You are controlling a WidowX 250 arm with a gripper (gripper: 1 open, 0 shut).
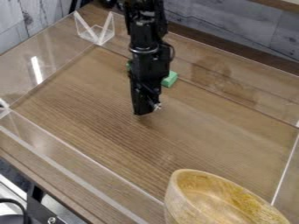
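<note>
My gripper [147, 104] hangs low over the middle of the wooden table [105, 140], its black arm reaching down from the top centre. Whether it is open or shut, or has something between its fingers, is too small and dark to tell. A green object [169, 77] lies behind it, partly hidden by the arm.
A pale yellow oval bowl [216, 199] stands at the front right. Clear stands or frames are at the back left and left edge. A wall runs along the back. The front left of the table is clear.
</note>
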